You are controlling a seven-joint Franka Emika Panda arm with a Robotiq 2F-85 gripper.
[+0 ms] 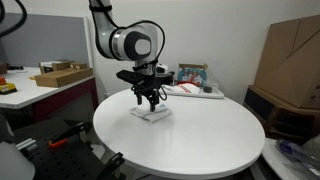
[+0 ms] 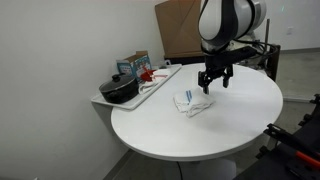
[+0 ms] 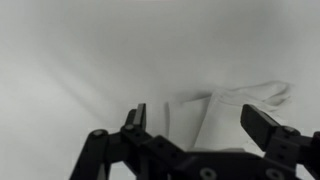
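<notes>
A white cloth (image 1: pixel 151 113) lies folded and a little rumpled on the round white table (image 1: pixel 205 135). My gripper (image 1: pixel 146 103) hangs just over it, fingers pointing down. In the wrist view the fingers (image 3: pixel 138 117) stand wide apart, and part of the cloth (image 3: pixel 222 120) shows between and beyond them. Seen from the other side, the cloth (image 2: pixel 195 103) has a blue mark near one corner, and the gripper (image 2: pixel 207 88) is close above its edge. Whether the fingertips touch the cloth cannot be told.
A white tray (image 2: pixel 147 91) at the table's edge holds a black lidded pot (image 2: pixel 119 88) and a box (image 2: pixel 140 64) of colourful things. Cardboard boxes (image 1: pixel 62 75) stand on a side surface. Most of the tabletop is bare.
</notes>
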